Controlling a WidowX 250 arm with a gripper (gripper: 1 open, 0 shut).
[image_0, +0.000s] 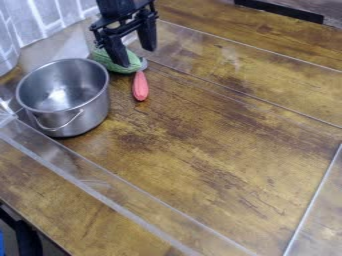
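The black gripper hangs at the top left, its fingers pointing down above a green object, perhaps a cloth or toy vegetable, that lies behind the pot. A pink elongated object lies on the table just right of a steel pot. The gripper's two sides stand apart, and nothing clearly shows held between them.
The wooden table is clear across the middle and right. Transparent strips or panels run along its left and right edges. A dark slot sits at the back right.
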